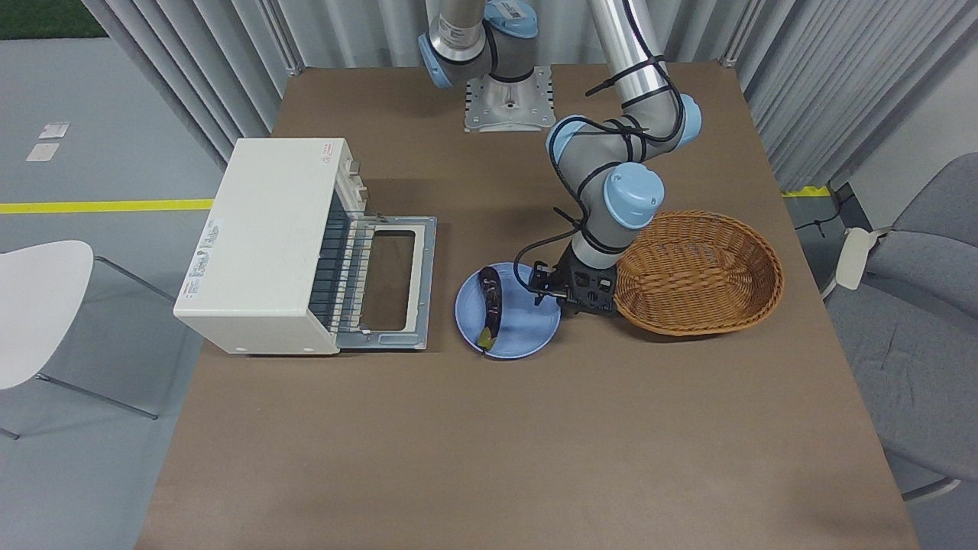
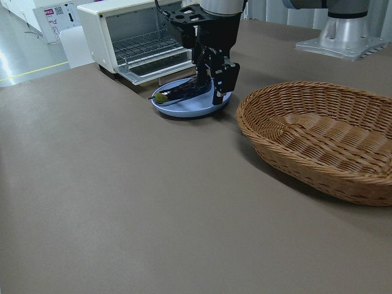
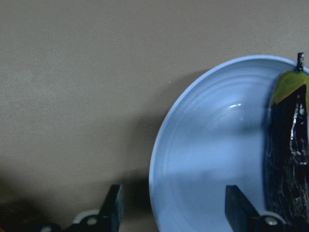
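A dark eggplant (image 1: 490, 302) with a green stem end lies on a light blue plate (image 1: 525, 328). In the wrist view my gripper stands open over the near rim of the plate (image 3: 212, 150), one finger outside the rim, the other above the plate, with the eggplant (image 3: 287, 154) beyond it to the right and nothing between the fingers. The camera left view shows the gripper low at the plate, beside the eggplant.
A white toaster oven (image 1: 257, 238) with its door down stands left of the plate. An oval wicker basket (image 1: 697, 275) is close on the right. The base of my own arm (image 1: 509, 101) is at the back. The front of the table is clear.
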